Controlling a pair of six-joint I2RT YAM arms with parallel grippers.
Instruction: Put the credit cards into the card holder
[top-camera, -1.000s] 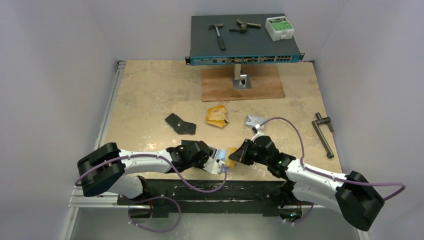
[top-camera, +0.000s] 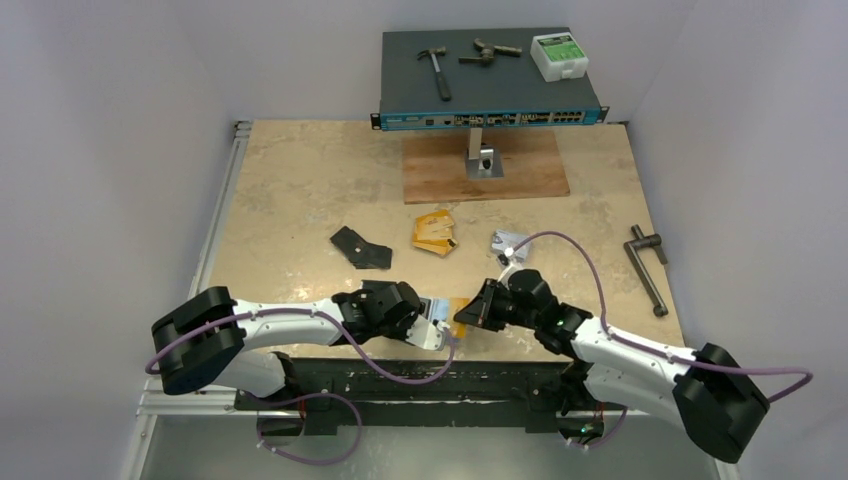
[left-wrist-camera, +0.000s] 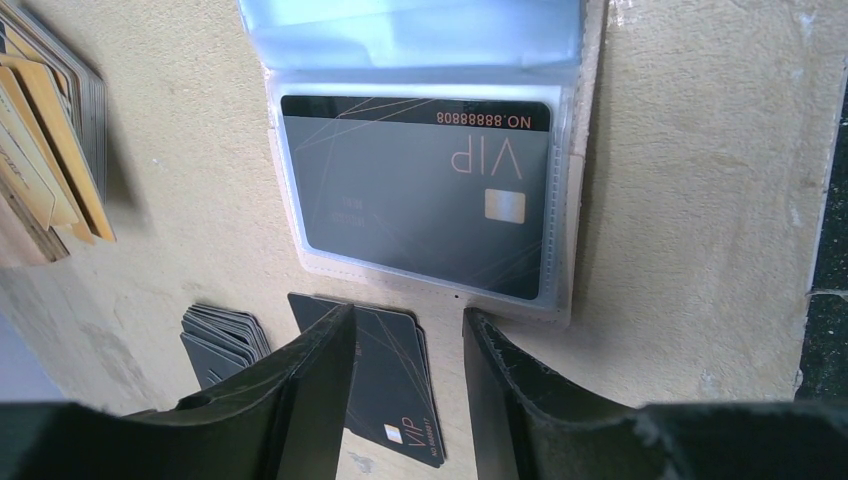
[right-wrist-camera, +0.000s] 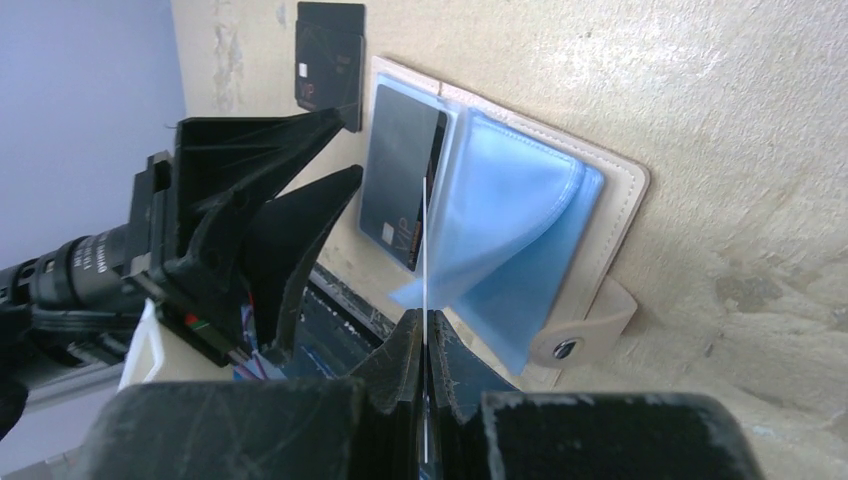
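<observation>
The card holder (right-wrist-camera: 615, 180) lies spread on the table, its blue sleeve flap (right-wrist-camera: 500, 200) partly curled. A black VIP card (left-wrist-camera: 420, 190) fills one clear pocket. Near that pocket, my left gripper is open, nothing between its fingers. My right gripper is shut on a thin gold card (right-wrist-camera: 425, 260), seen edge-on in the right wrist view; the top view shows its gold face (top-camera: 459, 312). The card stands over the holder beside the blue flap; whether it touches a sleeve, I cannot tell. Another black card (left-wrist-camera: 385, 380) lies beside the holder.
Dark cards (top-camera: 362, 250) are fanned at the left, gold cards (top-camera: 433, 232) behind the holder, and silver cards (top-camera: 508, 243) near the right arm. A wooden board (top-camera: 430, 180) holds a stand farther back. The far left table area is clear.
My right gripper, with the gold card, has shifted slightly left. The left arm has stayed nearly still.
</observation>
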